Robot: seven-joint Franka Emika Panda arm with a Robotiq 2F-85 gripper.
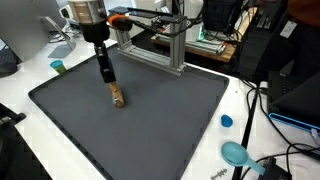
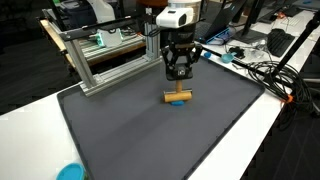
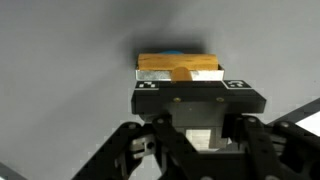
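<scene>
A wooden mallet-like piece point(image 2: 177, 97), with a round horizontal head and an upright stem, stands beneath my gripper point(image 2: 180, 74). The gripper is shut on the stem, and the head points down, close to the dark board. In exterior view 1 the wooden head point(image 1: 117, 95) shows just below the fingers. A small blue object point(image 2: 179, 103) lies under the head; whether the two touch cannot be told. From the wrist, the wooden head point(image 3: 178, 62) appears beyond the dark fingers, with a sliver of blue behind it.
The dark grey board point(image 1: 150, 135) is mostly bare around the piece. Near the board's right side in exterior view 1 are a blue cap point(image 1: 227, 121) and a turquoise cup-like item point(image 1: 235, 154). A blue-topped cup point(image 1: 58, 67) stands at the back left, and a metal-footed frame point(image 1: 177, 50) borders the back.
</scene>
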